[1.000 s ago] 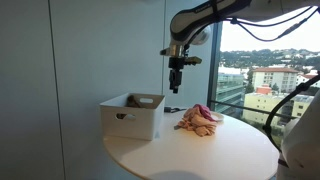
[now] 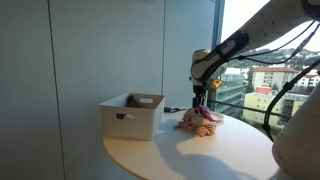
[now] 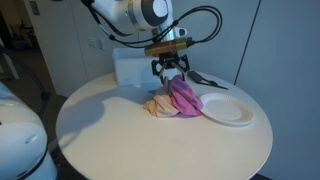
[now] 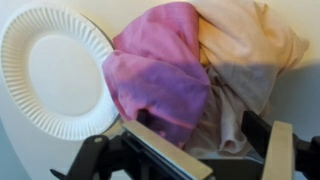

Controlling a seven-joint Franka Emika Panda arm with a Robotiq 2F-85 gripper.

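Observation:
A crumpled cloth heap lies on the white round table (image 3: 110,145), with a pink-purple cloth (image 3: 184,98) against a peach one (image 3: 160,106). My gripper (image 3: 172,76) is low over the heap, its fingers apart. In the wrist view the purple cloth (image 4: 165,65) and the peach cloth (image 4: 245,45) fill the middle, just beyond the fingers. One pale finger pad (image 4: 165,150) overlaps the lower edge of the purple cloth; whether it touches cannot be told. No cloth shows gripped.
A white paper plate (image 3: 228,110) lies beside the cloths. The white bin (image 2: 132,117) stands on the table with something dark inside. A dark utensil (image 3: 208,80) rests behind the heap. The table's front is clear.
From above the bin's side, my gripper has moved right and down to just over the cloth heap. Cloths and bin look unmoved.

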